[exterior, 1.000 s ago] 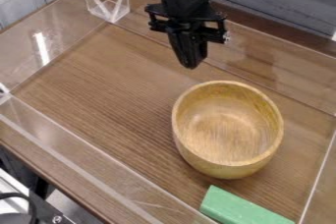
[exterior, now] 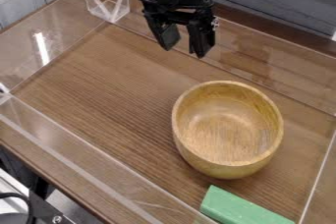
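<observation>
My black gripper (exterior: 184,33) hangs over the wooden tray floor at the top centre of the camera view, open, with two dark fingers pointing down and nothing visible between them. Below and right of it sits an empty tan oval bowl (exterior: 226,128). A green block (exterior: 247,208) lies at the lower right edge, apart from the bowl.
A clear plastic piece (exterior: 108,4) stands at the upper left, partly hard to make out. The wooden floor (exterior: 98,120) left of the bowl is clear. Tray walls run along the back and sides, and a dark cable lies at the lower left corner.
The gripper has shifted slightly and its two fingers now show higher and more fully, farther apart in the view. The bowl and green block have not moved.
</observation>
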